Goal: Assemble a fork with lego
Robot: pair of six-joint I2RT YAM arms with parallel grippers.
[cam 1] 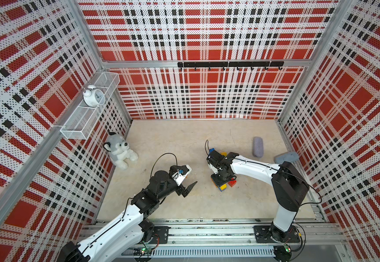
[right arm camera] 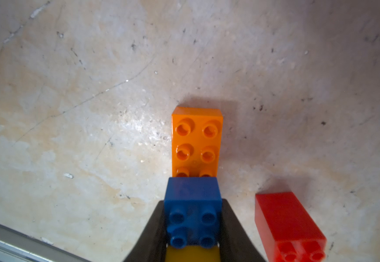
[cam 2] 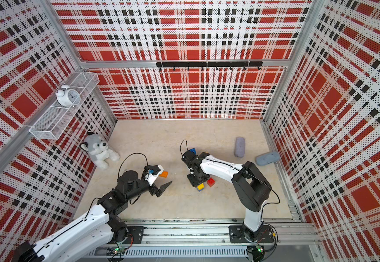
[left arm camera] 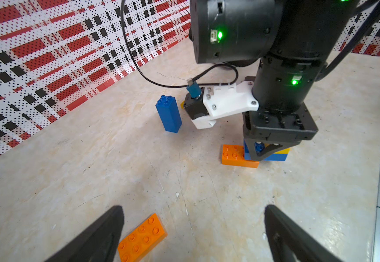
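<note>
My right gripper is shut on a blue brick [right arm camera: 193,190], and a yellow brick [right arm camera: 193,254] adjoins it. An orange brick [right arm camera: 197,139] lies flat on the table, its near end hidden behind the blue one. From the left wrist view, the held blue brick [left arm camera: 277,157] sits low, close against that orange brick [left arm camera: 233,155]; whether they touch, I cannot tell. To the left, my left gripper [cam 1: 190,188] stands open and empty above the table. A second orange brick [left arm camera: 141,238] lies below it, near one finger [left arm camera: 107,227].
A tall blue brick [left arm camera: 169,114] stands upright farther back. Beside the right gripper lies a red brick [right arm camera: 288,227]. Two grey-purple cases [cam 1: 258,146] rest at the right, and a plush dog [cam 1: 120,150] sits at the left. The table's back area is clear.
</note>
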